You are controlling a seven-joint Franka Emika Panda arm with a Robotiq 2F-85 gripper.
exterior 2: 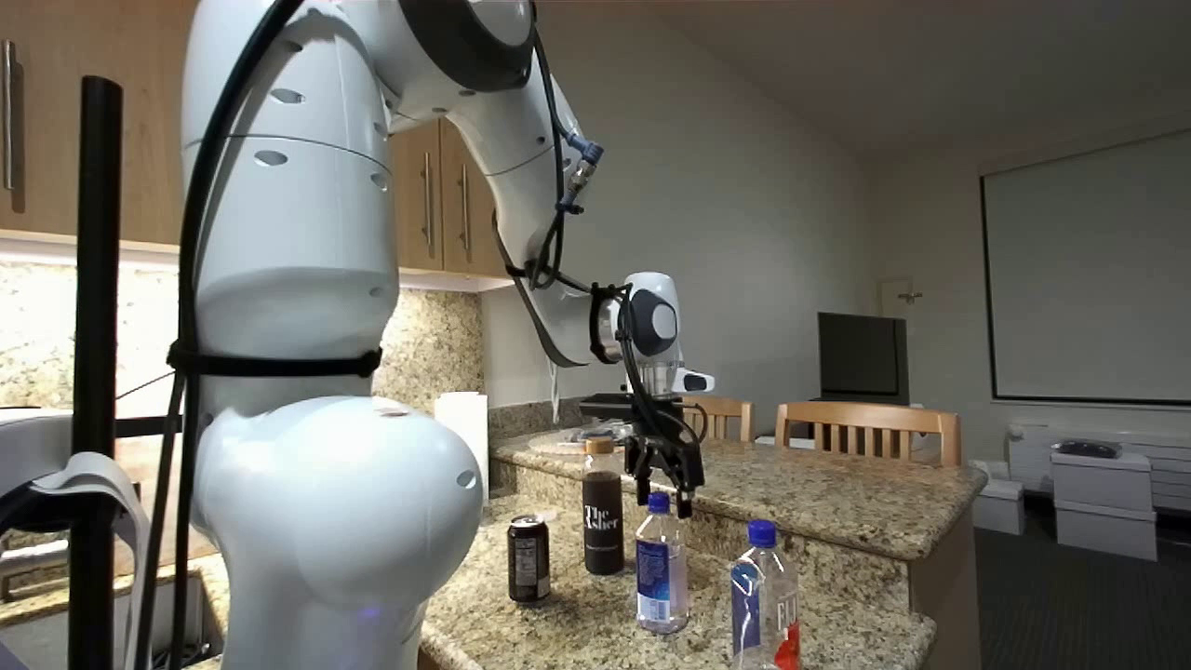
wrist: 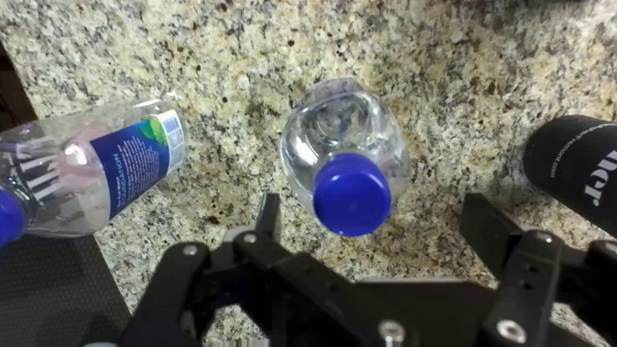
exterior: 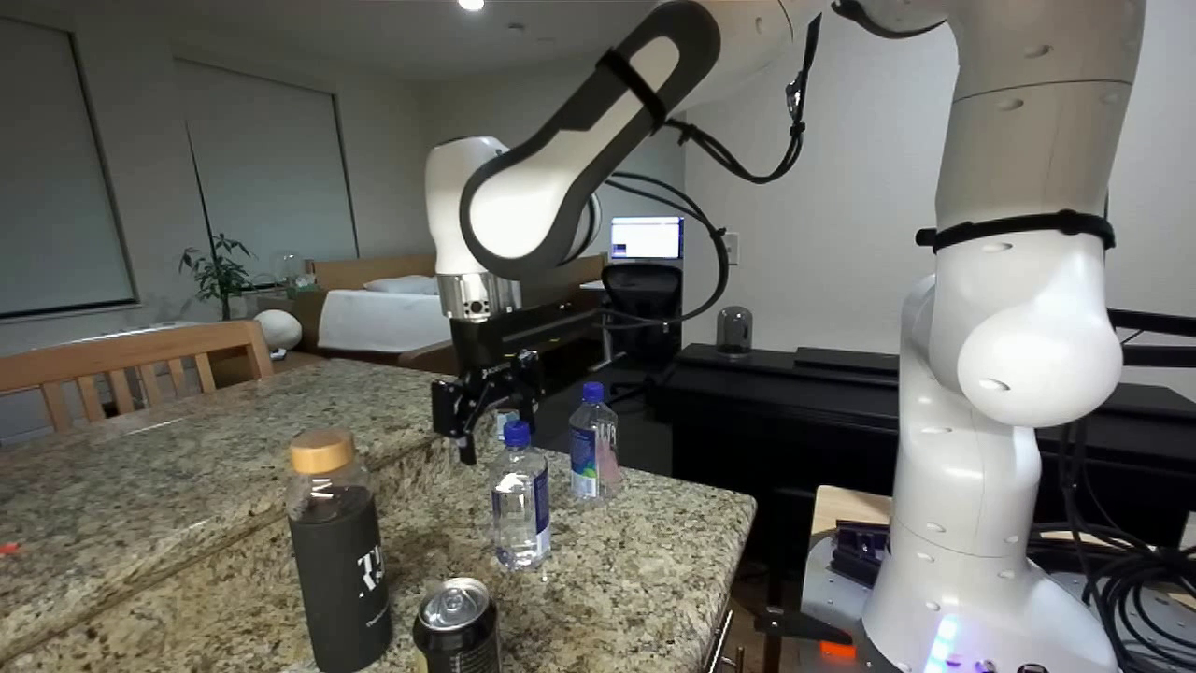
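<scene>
A clear water bottle with a blue cap [wrist: 352, 194] stands upright on the granite counter. In the wrist view its cap shows between the two spread fingers and a little beyond their tips, with free space on both sides. My gripper is open, pointing down, and holds nothing. From exterior view 1, the gripper [exterior: 489, 432] hangs close to the cap of that bottle [exterior: 521, 505], on its far left side. Exterior view 2 has the gripper [exterior 2: 661, 497] just above and behind the same bottle [exterior 2: 662, 575].
A second blue-capped bottle [exterior: 594, 443] stands near the counter's edge. A dark bottle with a wooden cap [exterior: 339, 561] and a black can [exterior: 457, 628] stand on the other side. The raised granite ledge [exterior: 202, 471] runs alongside.
</scene>
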